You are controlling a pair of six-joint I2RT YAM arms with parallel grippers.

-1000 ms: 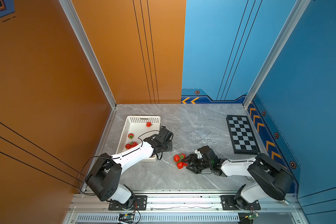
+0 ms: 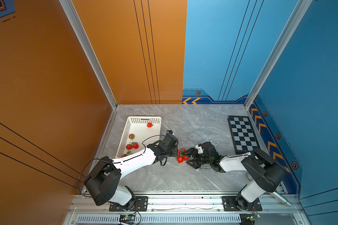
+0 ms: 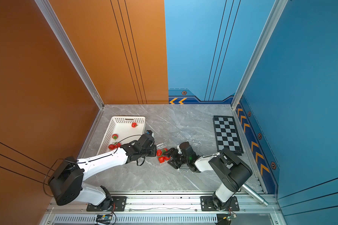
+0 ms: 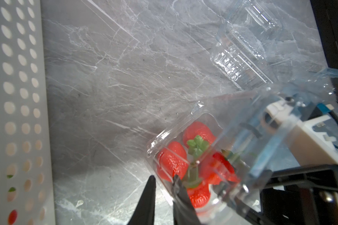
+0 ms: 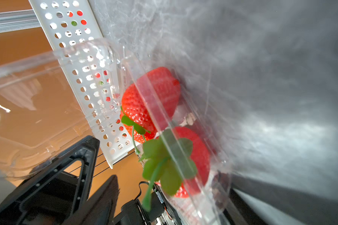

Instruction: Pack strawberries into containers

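The clear plastic container (image 4: 193, 116) stands on the marble table with several strawberries (image 4: 172, 159) inside, its transparent lid (image 4: 247, 127) raised toward my right arm. In the left wrist view my left gripper is shut on the container's near edge, one finger on each side of the clear wall. My right gripper is part open at the container's other end, fingers spread to either side of it; whether they touch it cannot be told. In the right wrist view, strawberries with green leaves (image 5: 169, 161) show behind the clear wall.
A white perforated basket (image 2: 142, 120) holding several strawberries (image 2: 131, 136) stands at the left. Empty clear containers (image 4: 247, 45) lie behind the filled one. A checkered board (image 2: 244, 133) is at the right. The front table strip is clear.
My left gripper has moved right and slightly forward to the container. The right gripper has shifted away from the table's front edge, and the strawberries have moved the same way.
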